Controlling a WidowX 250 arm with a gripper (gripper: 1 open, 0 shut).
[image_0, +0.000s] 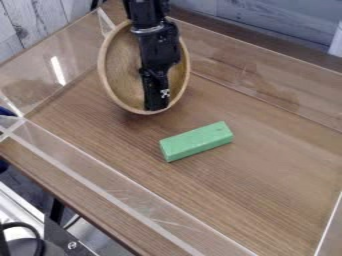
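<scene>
A round tan bowl (122, 76) stands near the back left of the wooden surface, tilted steeply toward the camera. The black gripper (156, 93) reaches down from the top into the bowl's right part, its tip low near the rim. It looks shut, though whether it pinches the rim is unclear. A green block (195, 141) lies apart, in front of the bowl to the right.
The wooden surface (254, 190) is clear across the right and front. A pale wall edge runs along the back right. Dark cables lie at the lower left corner.
</scene>
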